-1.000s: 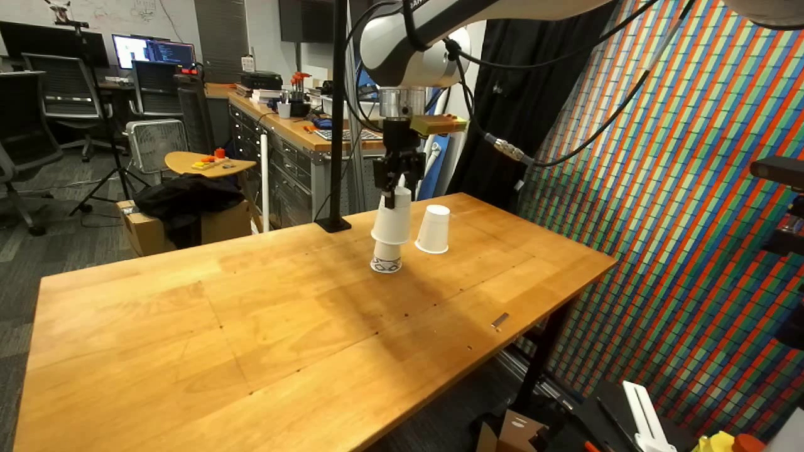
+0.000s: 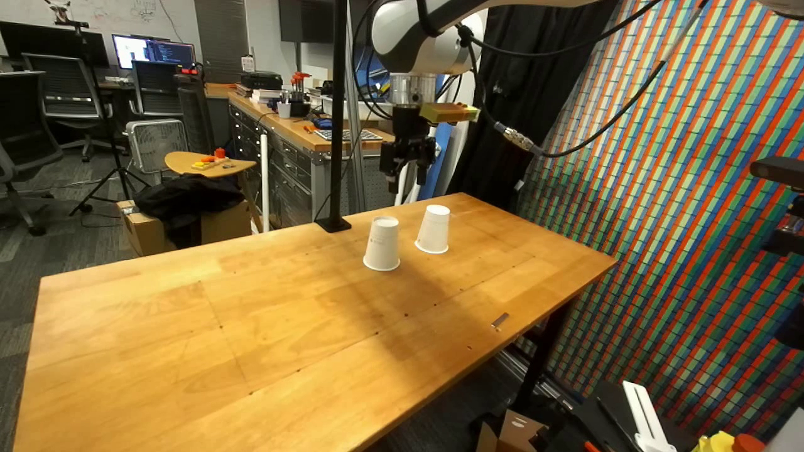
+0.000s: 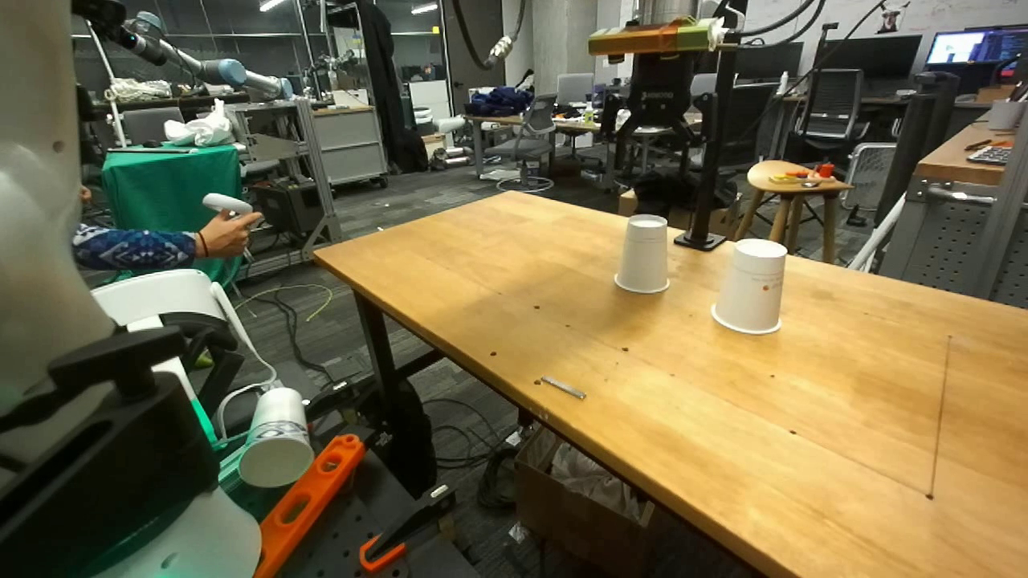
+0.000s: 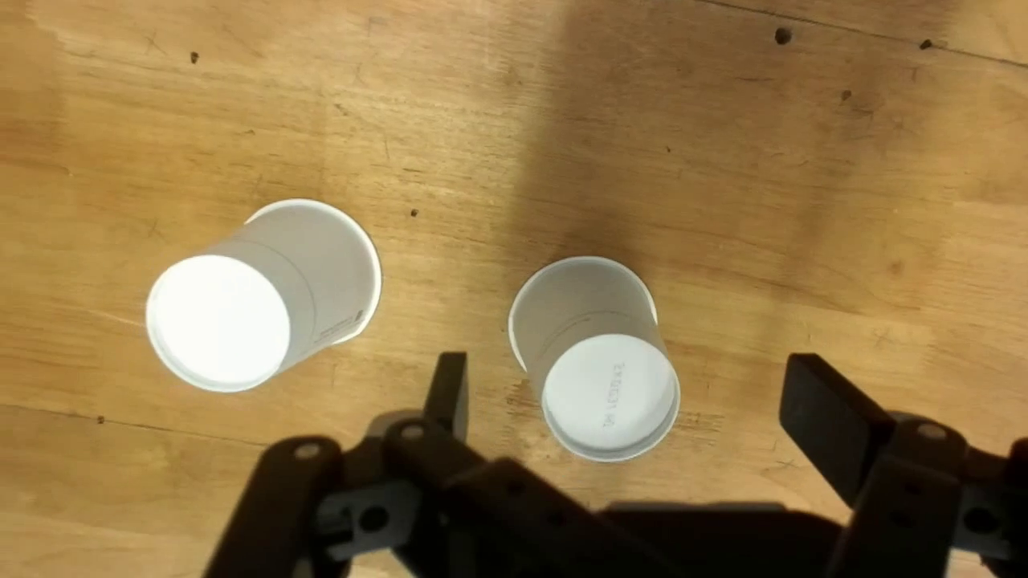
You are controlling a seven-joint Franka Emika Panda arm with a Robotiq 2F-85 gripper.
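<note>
Two white paper cups stand upside down on the wooden table (image 2: 226,324). One cup (image 2: 382,245) (image 3: 642,255) is on the left in both exterior views; in the wrist view, a cup (image 4: 607,385) with faint print on its base lies in the space between my fingers. The other cup (image 2: 434,230) (image 3: 749,287) (image 4: 241,308) stands apart from it, left of my fingers in the wrist view. My gripper (image 2: 407,169) (image 3: 660,144) is open above the table, clear of both cups and holding nothing. Whatever is under the cups is hidden.
A black pole (image 2: 332,181) rises from the table's edge near the cups. A small metal strip (image 2: 499,320) lies by the opposite edge. Much of the tabletop is bare. Off the table, a patterned cup (image 3: 276,438) lies among equipment.
My gripper has let go of a white cup and risen. That cup was held over a patterned cup; now it stands on the table, and the patterned cup is no longer visible there.
</note>
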